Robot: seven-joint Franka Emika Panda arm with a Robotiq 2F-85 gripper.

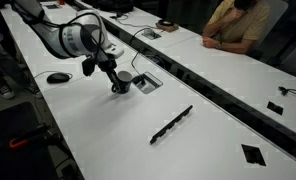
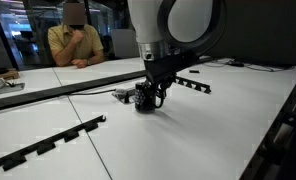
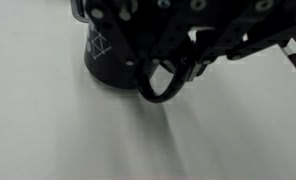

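A dark mug (image 1: 122, 84) is near the back edge of the white table in exterior view 1, close to a metal plate set in the surface. From the wrist view, the mug (image 3: 110, 62) is dark with a pale line pattern, and its looped handle (image 3: 164, 97) points towards me. My gripper is shut on that handle; its fingertips are dark and hard to separate from it. Exterior view 2 has the mug (image 2: 145, 100) beside the gripper, low at the table. Whether its base touches the surface cannot be told.
A long black strip (image 1: 171, 124) lies on the table, with a small black square (image 1: 253, 155) farther off. The metal plate (image 1: 148, 83) and a cable lie behind the mug. A computer mouse (image 1: 58, 77) is beside the arm. The front middle is clear.
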